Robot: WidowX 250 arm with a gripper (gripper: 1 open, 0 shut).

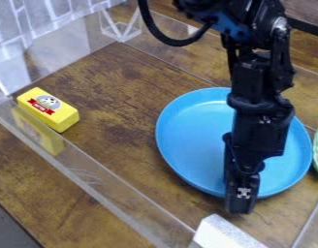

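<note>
My black gripper (242, 184) reaches down from the top right over a blue plate (185, 131), its lower end at the plate's front part and near rim. It is open, though its dark fingers overlap in this view and whatever lies between them is hidden.
A yellow box (47, 108) with a printed label sits at the left on the wooden table (104, 184). A green object (317, 150) is at the right edge, a white object (227, 234) at the bottom. A clear plastic barrier runs along the front left. The table's upper left is clear.
</note>
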